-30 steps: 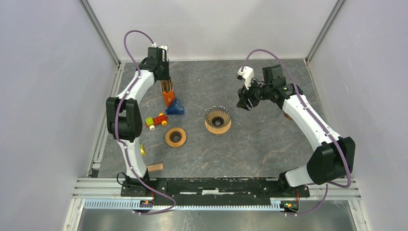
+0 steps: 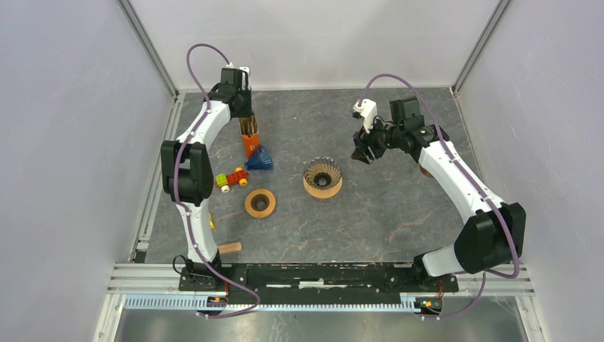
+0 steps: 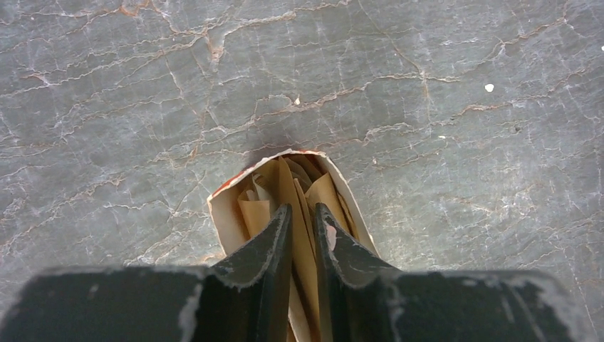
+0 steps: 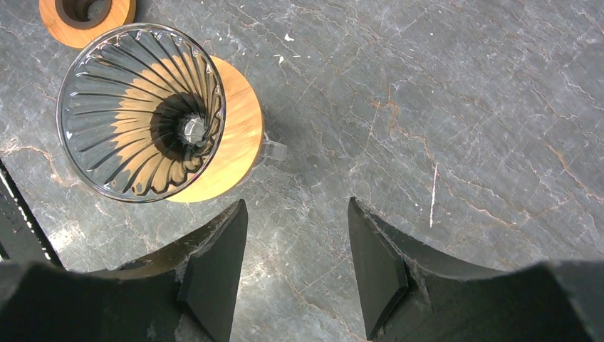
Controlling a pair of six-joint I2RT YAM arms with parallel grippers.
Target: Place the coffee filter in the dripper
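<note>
An orange box (image 2: pixel 251 142) of brown paper filters (image 3: pixel 299 199) stands at the back left. My left gripper is down at its mouth, fingertips close together among the filters; whether a filter is between them is unclear. The clear ribbed dripper (image 4: pixel 117 107) sits on a round wooden stand (image 4: pixel 235 135) near the middle of the table (image 2: pixel 363 221). My right gripper hangs open to the right of the dripper, with bare table between its fingers.
A blue funnel (image 2: pixel 258 159) touches or nearly touches the box. A toy car (image 2: pixel 232 178) and a wooden ring (image 2: pixel 260 196) lie left of the dripper. The front middle is clear.
The left arm has shifted slightly, a little to the right compared with earlier. The right arm and the objects on the table look nearly unchanged.
</note>
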